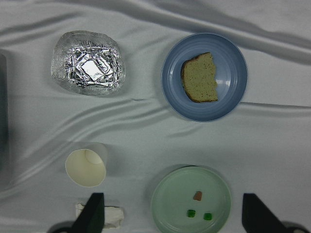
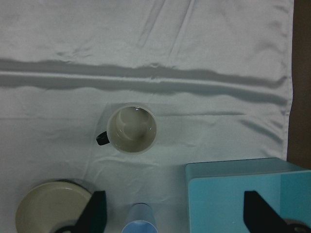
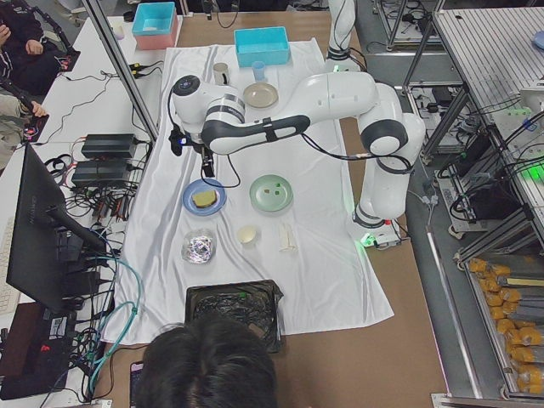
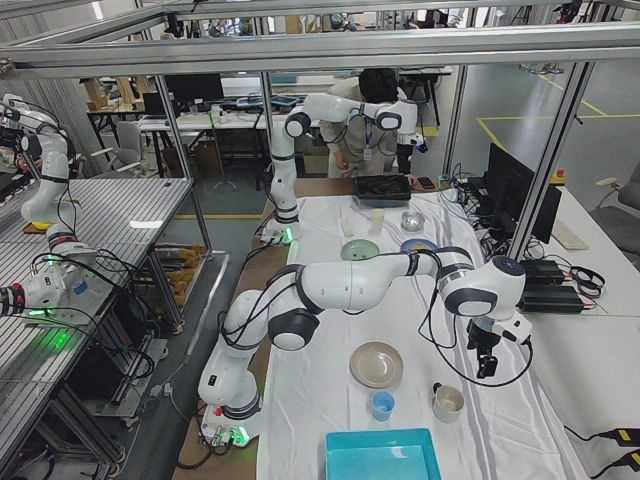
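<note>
In the left wrist view my left gripper stands open, fingers empty, above the cloth. Below it are a blue plate point(image 1: 228, 82) with a slice of bread point(image 1: 199, 80), a foil container point(image 1: 87, 63), a cream cup point(image 1: 85, 167), a green plate point(image 1: 170, 194) with three small red and green pieces, and a folded white item point(image 1: 112, 216). My right gripper is open and empty over a mug point(image 2: 131, 128), a beige plate point(image 2: 51, 206), a blue cup point(image 2: 140, 218) and a teal bin point(image 2: 228, 204).
A black bag-lined tray point(image 3: 234, 302) lies at one table end, near a person's head. A monitor and cables point(image 3: 51, 238) line one side. The middle of the white cloth has open room.
</note>
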